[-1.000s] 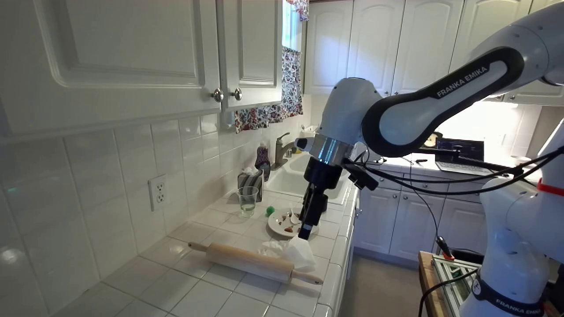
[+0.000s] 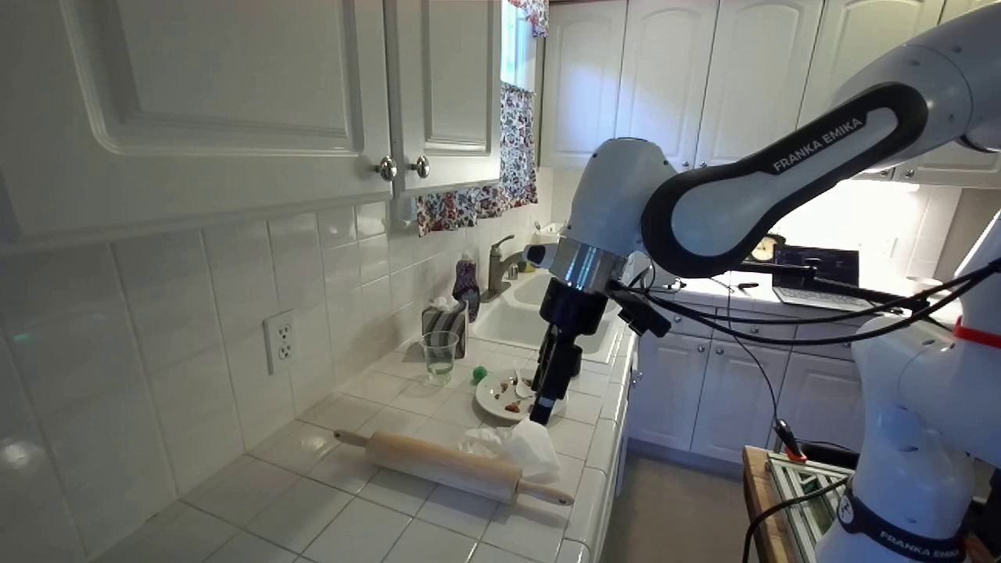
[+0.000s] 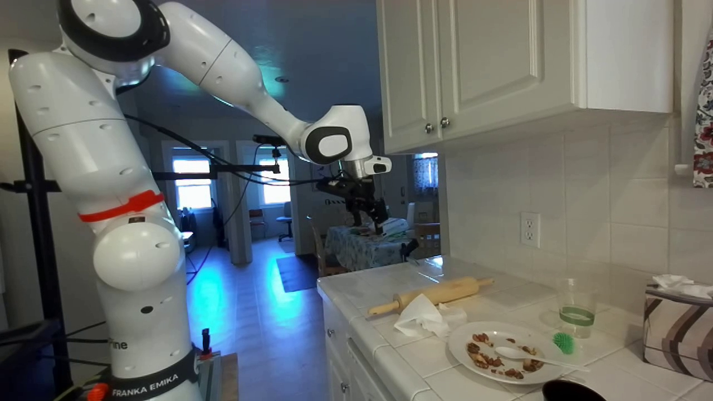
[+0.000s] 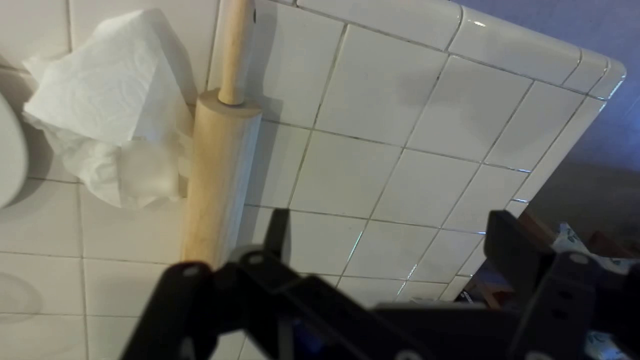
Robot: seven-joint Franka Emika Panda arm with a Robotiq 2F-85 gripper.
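Note:
My gripper is open above the tiled counter, its two dark fingers wide apart and nothing between them. A wooden rolling pin [image 4: 219, 174] lies on the counter, left of the fingers in the wrist view. Beside it rests a crumpled white paper towel [image 4: 108, 102]. Farther along, exterior view 2 shows a white plate [image 3: 461, 353] bearing brown food scraps and a white plastic spoon [image 3: 528, 355]. A green spiky ball [image 3: 563, 343] sits close to the plate, and a clear cup [image 3: 576, 311] with a green band stands behind it.
A striped tissue box [image 3: 678, 334] stands near the wall, and a dark cup [image 3: 571, 391] is partly cut off in front. The sink [image 2: 511, 319] lies beyond the plate. Upper cabinets [image 2: 253, 103] overhang the counter. Tiles at the counter's near end [image 2: 310, 525] are bare.

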